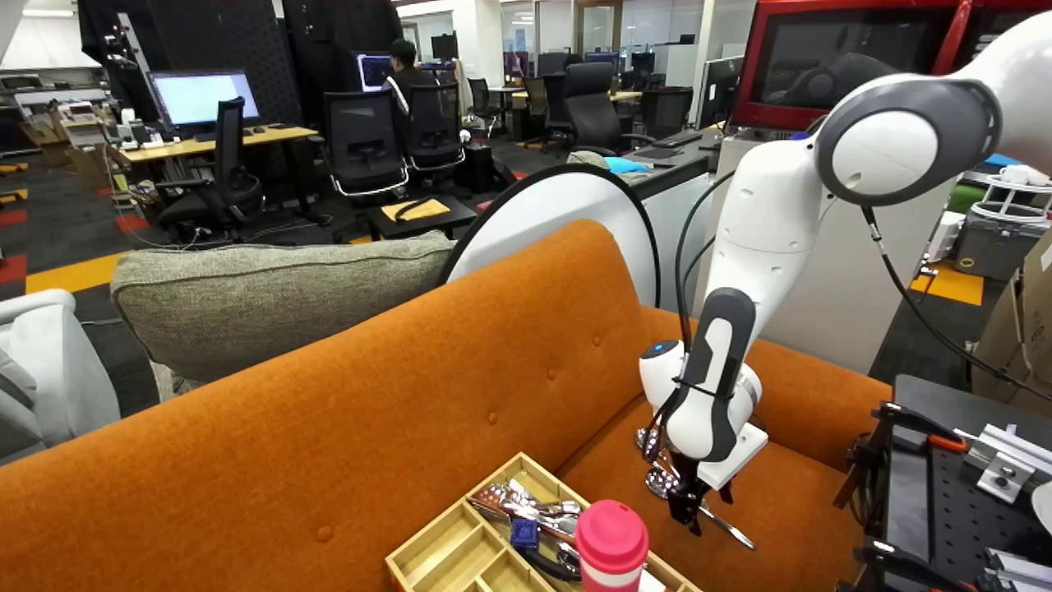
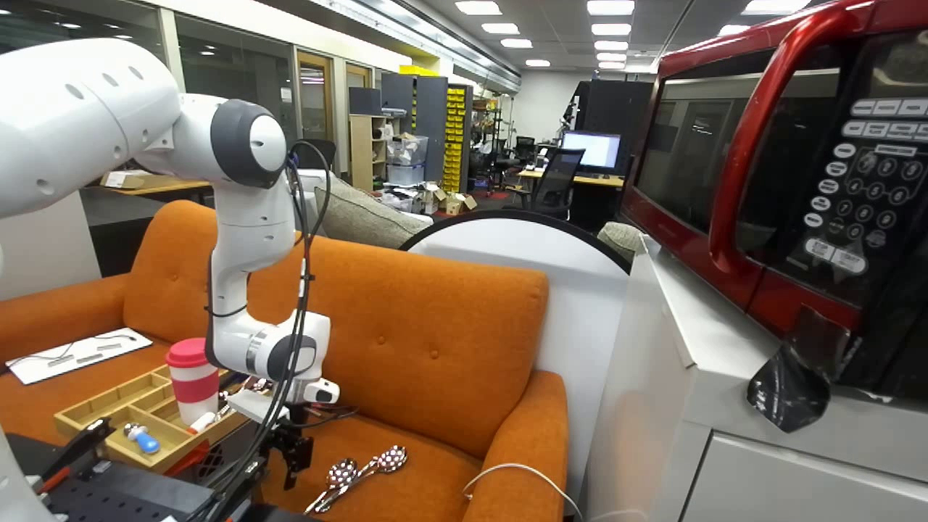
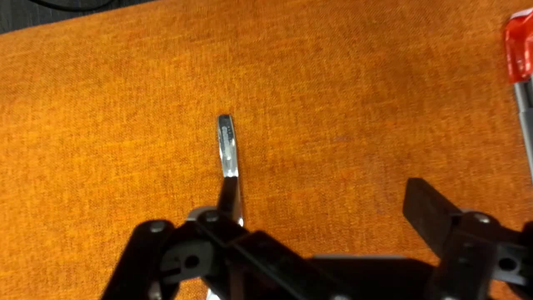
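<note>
Two metal spoons with perforated heads lie on the orange sofa seat. In exterior view 1 the nearer spoon point(image 1: 660, 483) is partly behind my gripper point(image 1: 705, 505), which points down over the handles. Exterior view 2 shows the spoon heads point(image 2: 391, 458) to the right of the gripper point(image 2: 292, 461). A shiny handle end point(image 3: 228, 145) appears in the wrist view. My left finger covers part of that handle, and the right finger stands well away over bare fabric. The gripper is open with nothing held; whether a finger touches the handle I cannot tell.
A wooden divided tray point(image 1: 434, 541) full of utensils sits on the sofa, with a pink-lidded cup point(image 1: 611, 543) at it. A black perforated table with clamps point(image 1: 912, 493) borders the seat. The sofa backrest point(image 1: 473, 380) rises behind. Seat fabric around the handles is clear.
</note>
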